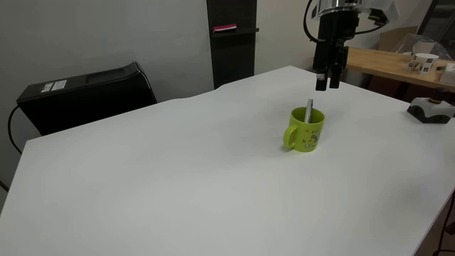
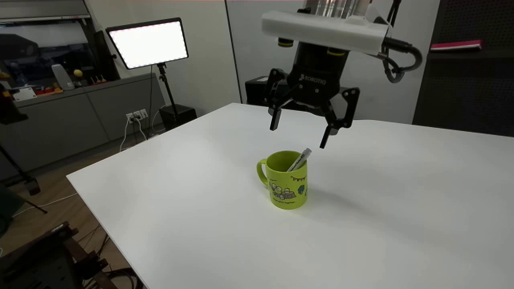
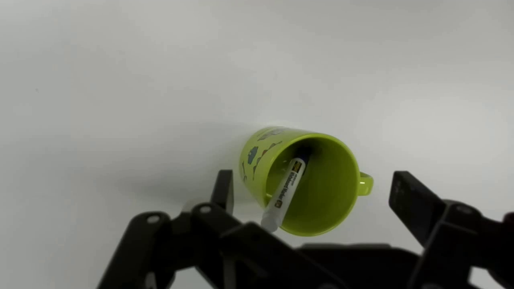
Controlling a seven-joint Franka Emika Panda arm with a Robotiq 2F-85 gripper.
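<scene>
A lime-green mug [image 1: 303, 137] with printed drawings stands upright on the white table. Leaning inside it is a white marker [image 2: 299, 159], its pale end sticking out over the rim and its dark blue end down in the mug. In the wrist view the marker [image 3: 285, 195] rests against the mug's left side, and the handle of the mug [image 3: 332, 188] points right. My gripper [image 2: 298, 137] hangs above and behind the mug, open, with its fingers wide apart and empty. It touches neither mug nor marker.
The white table [image 1: 162, 183] is bare around the mug, with wide free room to the left in exterior view 1. A small grey-and-black device [image 1: 431, 111] sits at the table's right edge. A black box-shaped unit [image 1: 87, 96] stands behind the far edge.
</scene>
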